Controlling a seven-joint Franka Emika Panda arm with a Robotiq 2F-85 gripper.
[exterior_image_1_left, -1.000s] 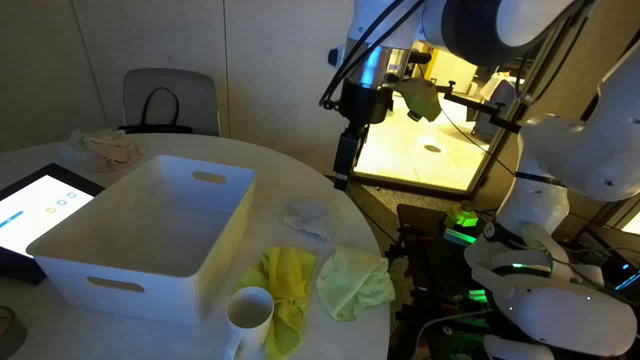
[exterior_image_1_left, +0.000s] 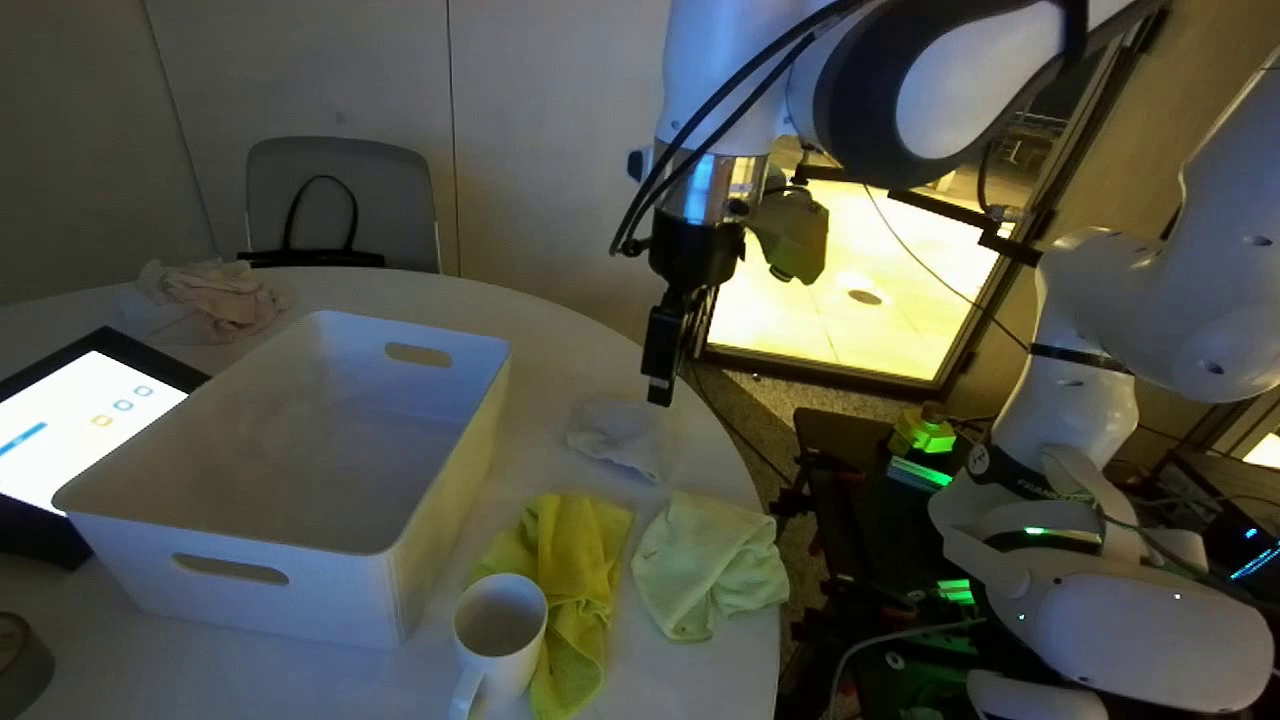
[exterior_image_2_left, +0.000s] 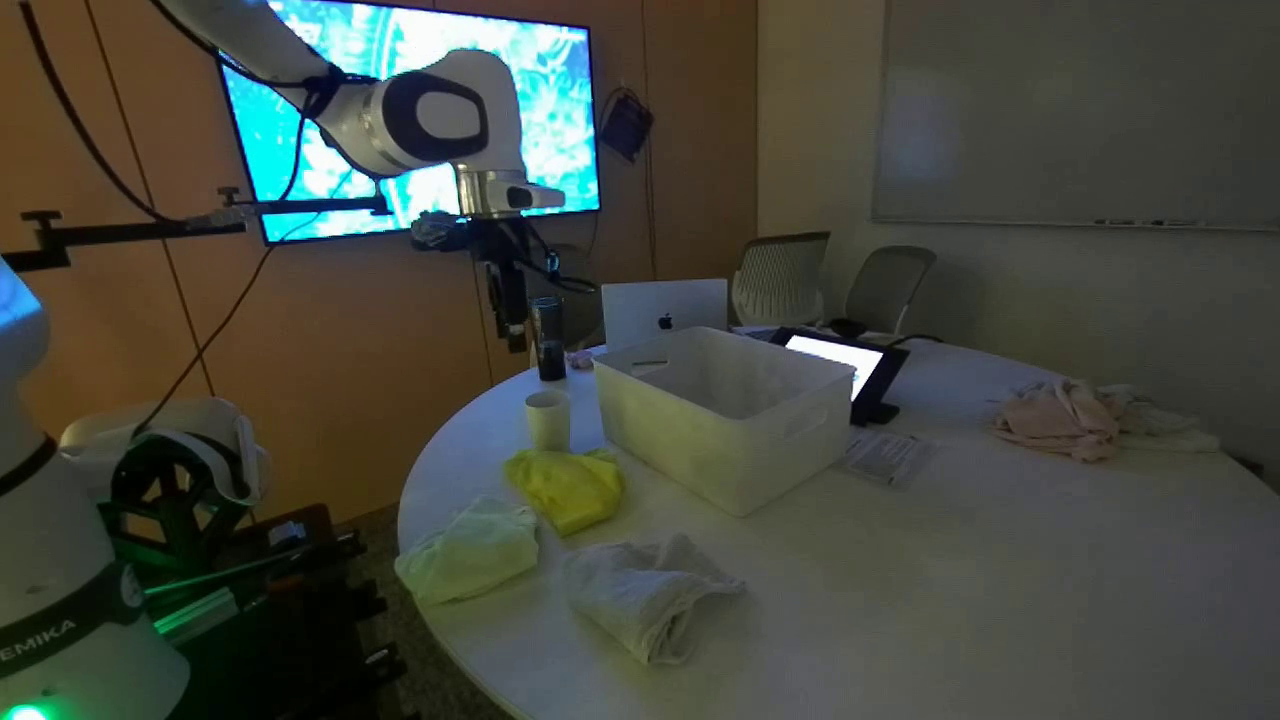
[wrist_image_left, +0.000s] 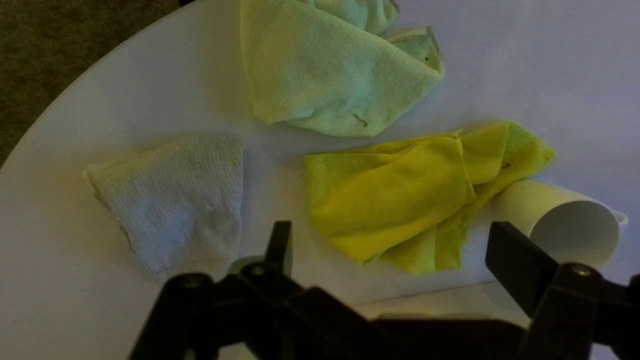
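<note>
My gripper is open and empty, its two dark fingers spread wide over the table. Below it in the wrist view lies a crumpled yellow cloth (wrist_image_left: 396, 192). A pale green cloth (wrist_image_left: 342, 66) is spread near the top of that view, and a grey-white cloth (wrist_image_left: 180, 198) rests to the left. The white mug (wrist_image_left: 576, 228) stands against the yellow cloth's right end. Beside the cloths is a large white bin (exterior_image_1_left: 450, 468), and what shows of its inside looks empty. In exterior view 1 the gripper hangs clear above the tabletop, near the grey-white cloth (exterior_image_1_left: 618, 434).
A lit tablet (exterior_image_1_left: 84, 420) stands beyond the bin, with a pinkish cloth (exterior_image_2_left: 1062, 420) farther along the table. A dark tumbler (exterior_image_2_left: 548, 340) and a laptop (exterior_image_2_left: 663, 312) are behind the bin. Bare tabletop (exterior_image_2_left: 960, 576) stretches out at the front right of exterior view 2.
In exterior view 1 the arm and gripper have shifted left and slightly down, closer over the table. The cloths, mug and bin have stayed where they were.
</note>
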